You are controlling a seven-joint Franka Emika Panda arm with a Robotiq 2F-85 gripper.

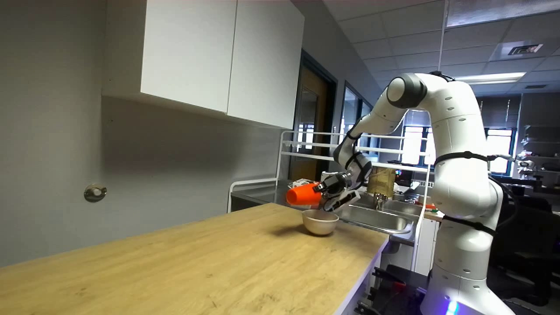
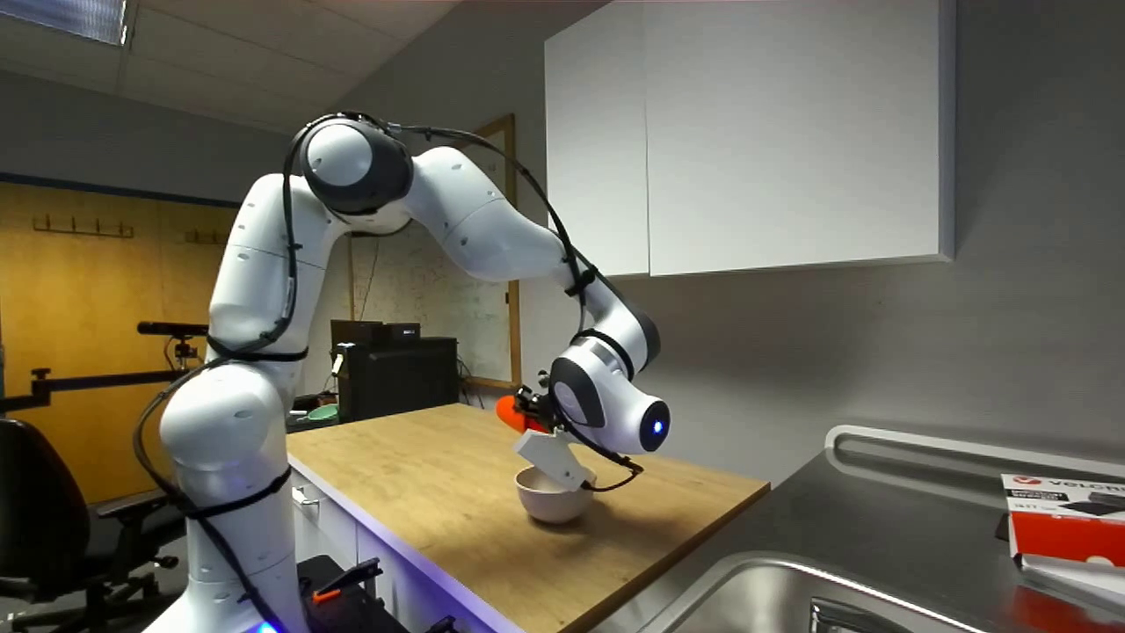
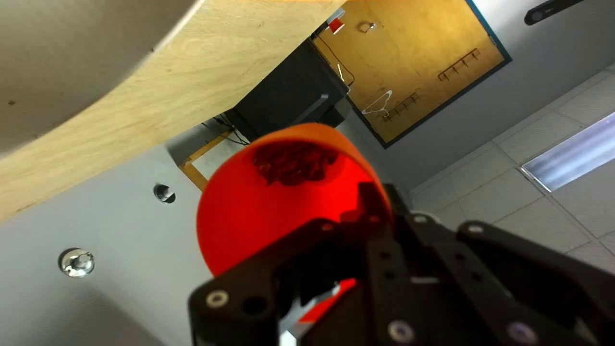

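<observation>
My gripper (image 1: 320, 189) is shut on the rim of an orange cup (image 1: 302, 194), which lies tipped on its side in the air. Below the cup and gripper, a pale bowl (image 1: 320, 225) stands upright on the wooden counter, close to its sink end. The wrist view looks into the mouth of the cup (image 3: 259, 213), where dark reddish pieces (image 3: 295, 162) rest inside. Exterior view 2 shows the bowl (image 2: 548, 505) partly covered by the wrist hardware, with only a bit of the orange cup (image 2: 513, 415) showing behind. What the bowl contains cannot be seen.
The wooden counter (image 1: 210, 257) is bare apart from the bowl. A metal sink (image 1: 370, 217) lies beyond its end, with a white rack (image 1: 283, 153) nearby. White cabinets (image 1: 225, 57) hang above. A red and white box (image 2: 1065, 527) sits on the dark worktop.
</observation>
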